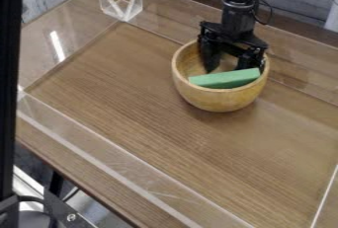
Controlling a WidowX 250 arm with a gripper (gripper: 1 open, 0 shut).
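Observation:
A round wooden bowl (212,97) stands on the wooden table (145,163) right of centre. A green block (226,78) lies inside it. My black gripper (230,50) comes down from the top, right of centre, into the back of the bowl, above and behind the block. It is open, though its fingers are dark and partly hidden, and nothing shows clearly held between them.
A small clear, V-shaped object (122,3) sits at the back left near the table's edge. The front and left of the table are clear. Dark equipment shows at the lower left edge.

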